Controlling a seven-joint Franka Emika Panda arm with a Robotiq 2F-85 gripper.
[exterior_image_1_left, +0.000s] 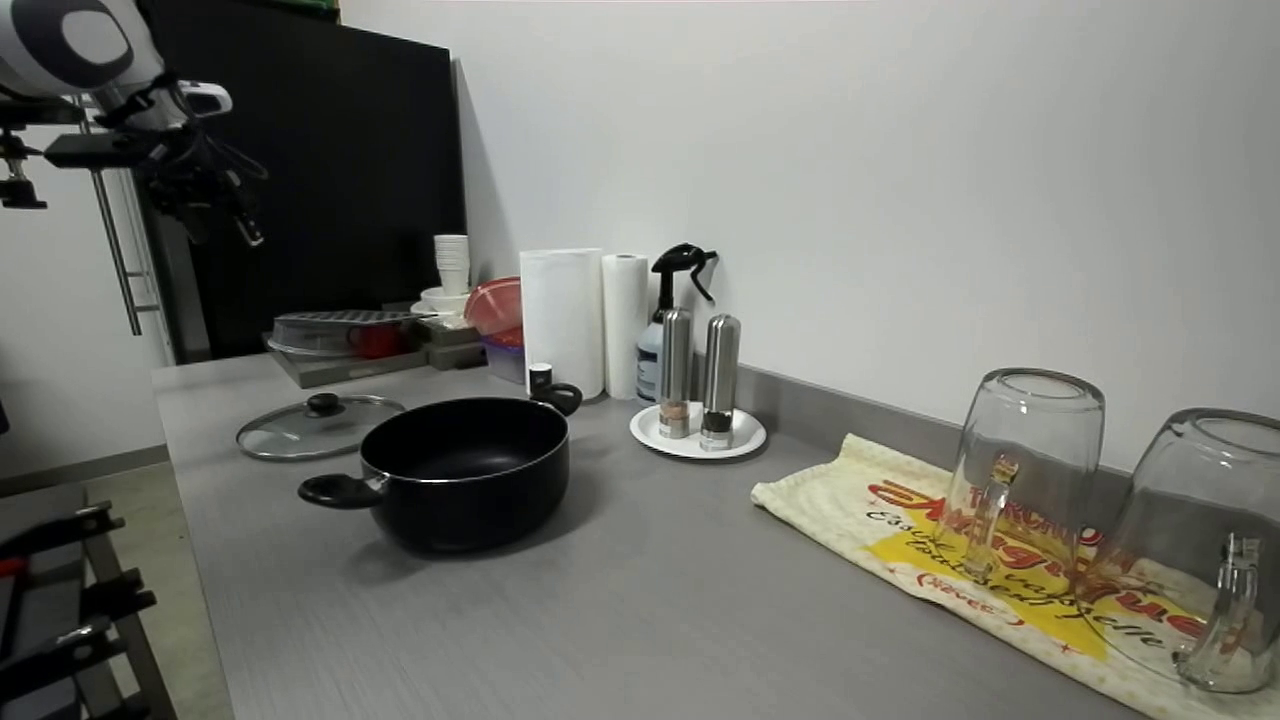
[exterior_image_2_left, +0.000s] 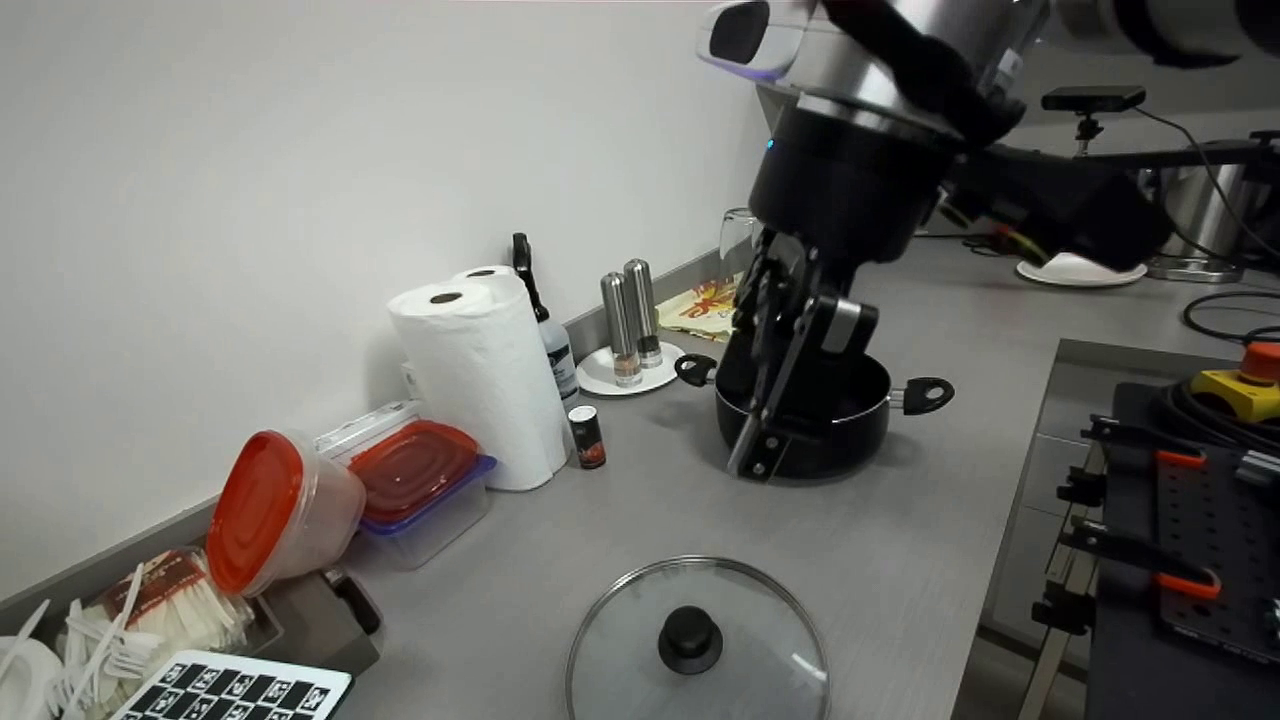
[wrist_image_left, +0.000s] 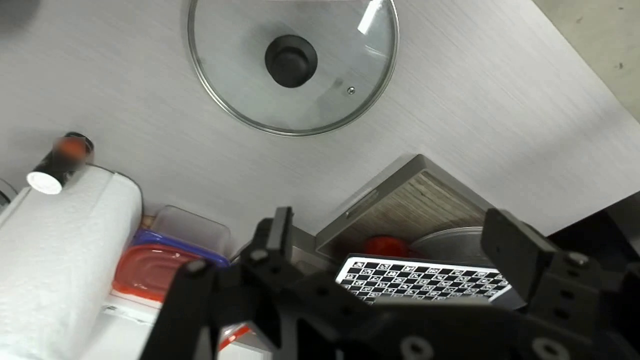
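Note:
My gripper is open, its two black fingers wide apart with nothing between them. In exterior view 1 it hangs at the upper left, high above the counter and clear of everything on it. A glass lid (wrist_image_left: 240, 84) with a black knob (wrist_image_left: 291, 61) lies flat on the counter, ahead of the fingers in the wrist view. Beside it stands a black two-handled pot (exterior_image_1_left: 474, 510), uncovered, its visible inside dark and bare. In exterior view 2 my arm hides part of the pot.
Paper towel rolls (exterior_image_2_left: 480, 372), a spray bottle (exterior_image_1_left: 649, 354) and lidded plastic tubs (exterior_image_2_left: 420, 480) line the wall. Two mills stand on a white plate (exterior_image_1_left: 750, 437). Upturned glass mugs (exterior_image_1_left: 1026, 468) rest on a cloth (exterior_image_1_left: 828, 486). The counter's front middle is clear.

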